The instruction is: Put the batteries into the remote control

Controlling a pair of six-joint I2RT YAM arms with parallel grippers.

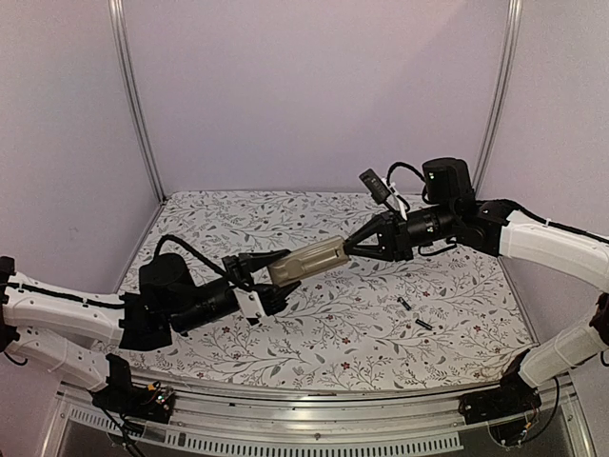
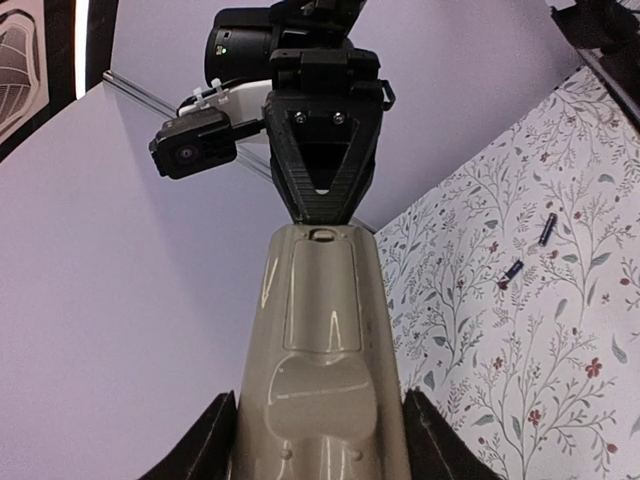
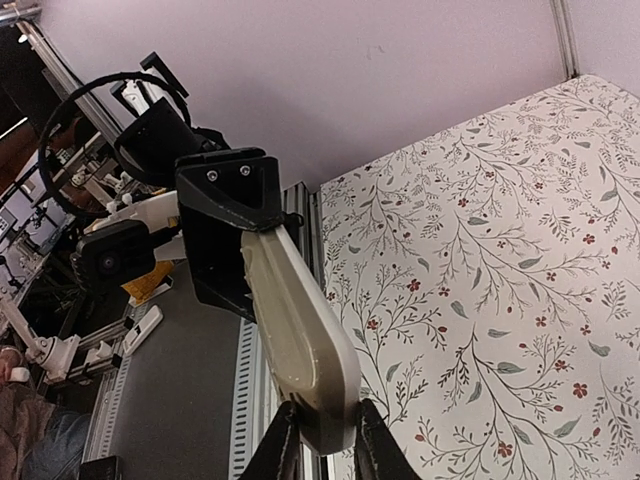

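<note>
The beige remote control [image 1: 310,261] is held up above the table, its back facing up. My left gripper is shut on its near part, one finger on each side. In the left wrist view a long cover panel [image 2: 322,300] with a small latch shows in place at the far end. My right gripper is at that far end, its fingertips a little apart with the end of the remote between or just behind them; whether they press on it is hard to tell. Two small dark batteries [image 1: 404,304] [image 1: 423,325] lie on the table at the right.
Floral-patterned cloth [image 1: 285,352] covers the table. Apart from the batteries its surface is bare. Walls [image 1: 314,95] close off the back and sides, and a metal rail [image 1: 314,405] runs along the front edge.
</note>
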